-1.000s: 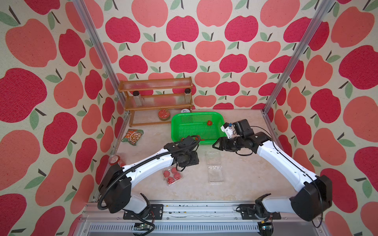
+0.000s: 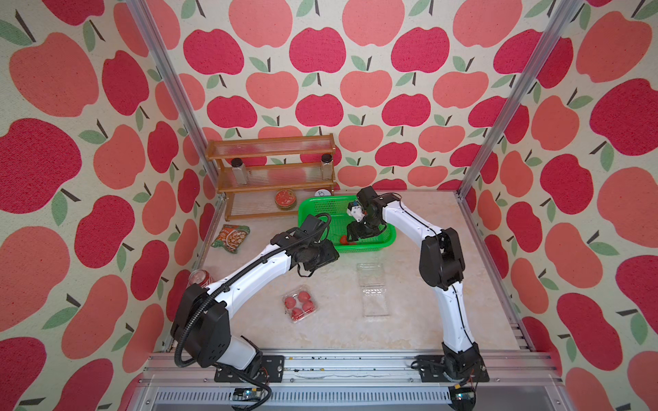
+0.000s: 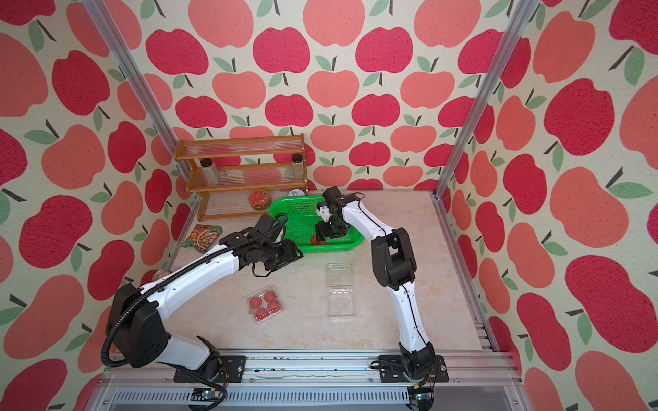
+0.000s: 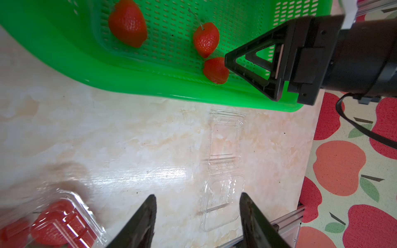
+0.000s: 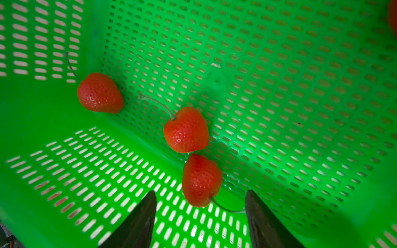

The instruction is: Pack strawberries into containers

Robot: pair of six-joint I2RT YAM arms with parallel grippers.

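Inside the green basket (image 2: 392, 239), the right wrist view shows a left strawberry (image 5: 100, 93), a middle one (image 5: 187, 130) and a lower strawberry (image 5: 201, 180), all red with stems; part of another strawberry (image 5: 393, 16) shows at the corner. My right gripper is open over them, its fingers either side of the lower berry's stem, holding nothing. My left gripper is open and empty, in front of the basket above the table. An empty clear container (image 4: 221, 165) lies unfolded on the table. A filled clear container (image 2: 299, 304) holds several strawberries.
A wooden shelf (image 2: 274, 185) with jars stands behind, at the back left. On the left lie a colourful bag (image 2: 231, 237) and a red can (image 2: 200, 278). The table's right side (image 2: 473, 301) is clear.
My right arm has swung from the table's right side to over the strawberries. The left arm moved towards the basket and to the left.
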